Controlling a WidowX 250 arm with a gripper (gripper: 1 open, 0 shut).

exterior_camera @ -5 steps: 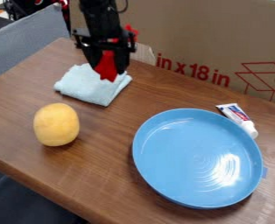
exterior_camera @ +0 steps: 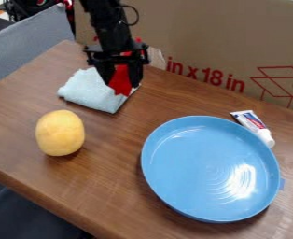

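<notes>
The black gripper (exterior_camera: 119,69) hangs over a folded pale blue cloth (exterior_camera: 82,91) at the upper left of the table, shut on a red object (exterior_camera: 120,80) that sits at or just above the cloth; whether it touches the cloth I cannot tell. A yellow round object (exterior_camera: 60,133) lies at the left front, and a blue plate (exterior_camera: 208,166) fills the right front.
A white toothpaste tube (exterior_camera: 254,126) lies behind the plate at the right. A cardboard box (exterior_camera: 217,42) stands along the back. The wooden table's middle (exterior_camera: 112,173) is clear. A grey padded surface (exterior_camera: 24,47) is at the far left.
The gripper and red object have moved slightly downward and shifted a little in view over the last second. The other things have stayed in place.
</notes>
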